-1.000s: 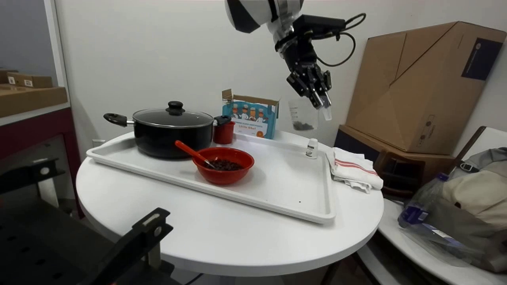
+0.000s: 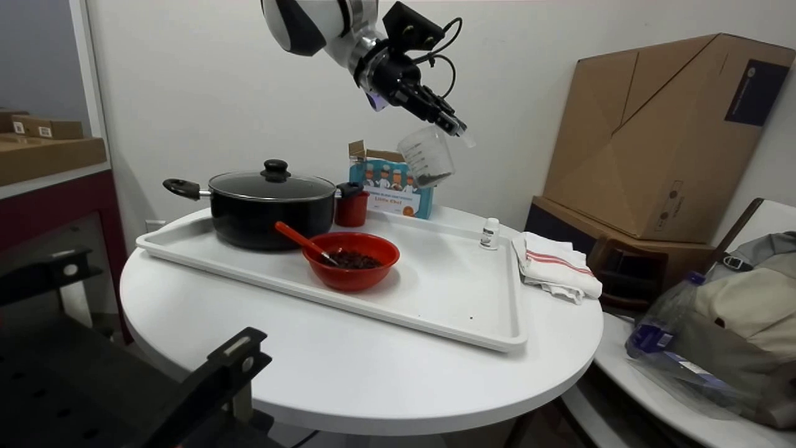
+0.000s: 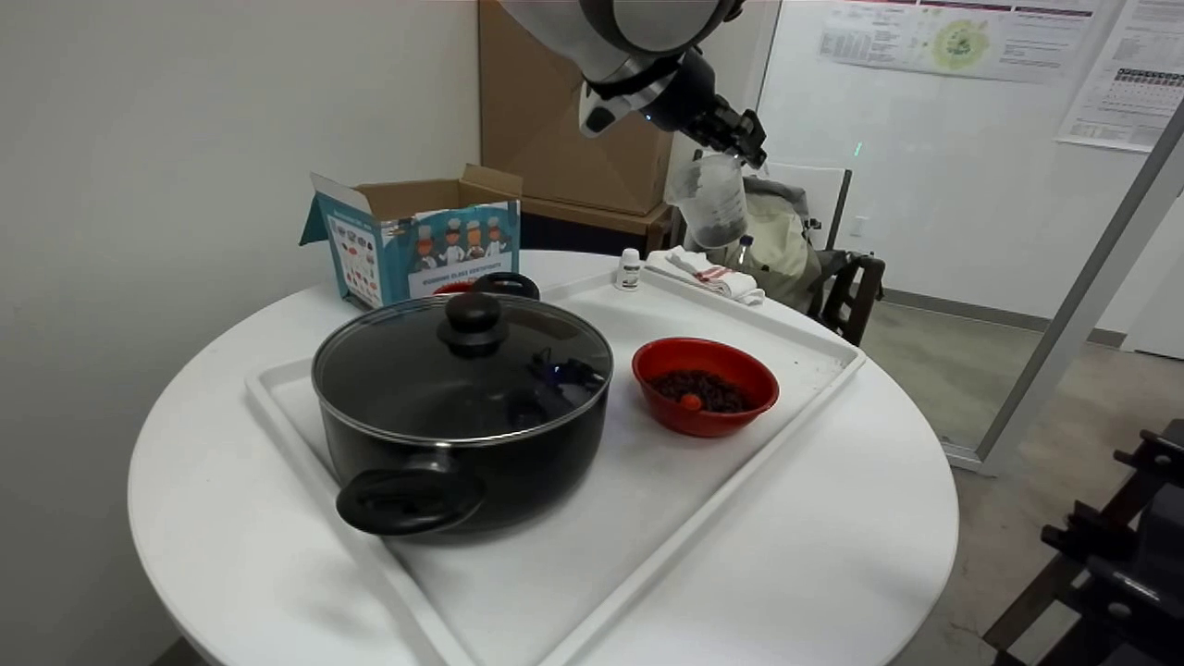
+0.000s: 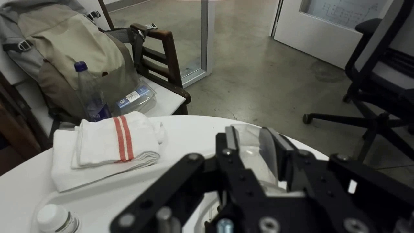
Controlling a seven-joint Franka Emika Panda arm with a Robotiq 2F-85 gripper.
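My gripper point(image 2: 456, 128) is shut on the clear measuring cup point(image 2: 425, 155), high above the back of the tray. The cup hangs tilted, with a little dark stuff at its bottom. In the wrist view its clear plastic point(image 4: 254, 161) shows between the fingers; the rest of the cup is mostly hidden by the gripper. A red bowl point(image 2: 351, 279) holding dark pieces sits on the tray, lower and left of the cup. A spoon with a red handle point(image 2: 295, 238) leans in it.
The white tray point(image 2: 433, 302) carries a black lidded pot point(image 2: 272, 216), a red cup point(image 2: 351, 211) and a small white bottle point(image 2: 489, 234). Behind stands an open blue box point(image 2: 392, 186). A folded towel point(image 2: 556, 267) lies at right. The tray's right half is mostly clear.
The arm has swung left and up in exterior view 1, carrying the measuring cup with it. The cup is tilted more than before. The bowl, pot and tray have not moved.
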